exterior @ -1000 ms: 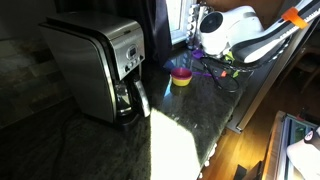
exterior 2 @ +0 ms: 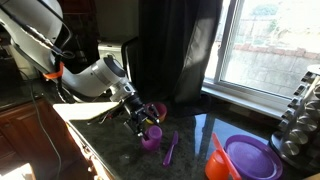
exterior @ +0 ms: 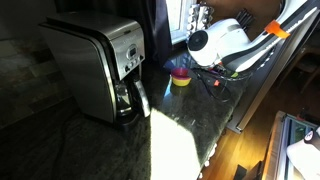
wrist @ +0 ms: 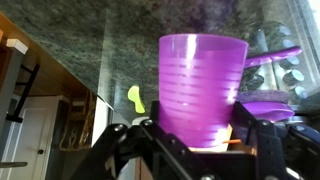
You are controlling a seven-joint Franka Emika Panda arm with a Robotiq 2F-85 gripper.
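Note:
A purple cup [wrist: 202,85] fills the middle of the wrist view, its closed base or rim turned away from the palm. My gripper is shut on this cup, with a dark finger on each side. In exterior view 2 the cup [exterior 2: 152,138] shows at the end of the arm, close to the counter; whether it touches the surface I cannot tell. Beside the gripper [exterior 2: 141,124], a yellow and red bowl [exterior: 181,77] rests on the counter, partly hidden behind the arm in exterior view 2.
A purple utensil [exterior 2: 171,149] lies near the cup. Farther right are an orange container [exterior 2: 217,165], a purple plate [exterior 2: 256,158] and a rack [exterior 2: 298,125] by the window. The coffee maker [exterior: 112,65] stands left, with sunlit bare counter [exterior: 175,145] in front.
Between the two exterior view 1 frames, the arm has shifted left and lower. The bowl and coffee maker have stayed in place.

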